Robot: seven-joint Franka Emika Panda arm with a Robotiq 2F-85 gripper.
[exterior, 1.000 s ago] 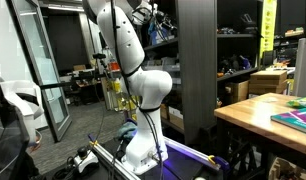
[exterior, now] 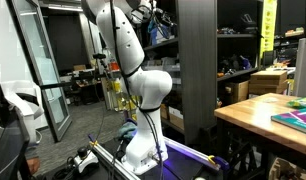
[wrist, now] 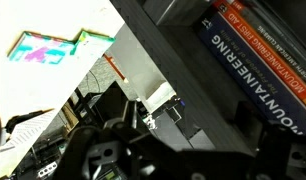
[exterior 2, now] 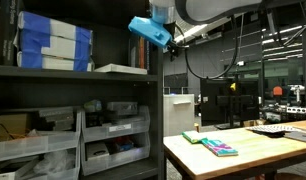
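High above the work area, my gripper stands open in the wrist view, its dark fingers far apart with nothing held between them. Upright books, among them a dark blue one marked MOUNTAINEERING (wrist: 261, 78), lie to the upper right in that view, on the shelf. Two flat colourful packets rest on the wooden table: a pink and blue one (exterior 2: 219, 147) and a greener one (exterior 2: 193, 137) behind it. Both appear at the upper left of the wrist view. In exterior view 1 the upper arm runs out through the top edge, so the fingertips cannot be made out.
Blue and white boxes (exterior 2: 53, 42) stand on the upper shelf of the dark rack (exterior 2: 111, 77). Clear bins (exterior 2: 113, 155) with mixed items fill the lower shelves. A dark ridged object (exterior 2: 273, 130) sits on the wooden table (exterior: 258, 113); much of its top is bare.
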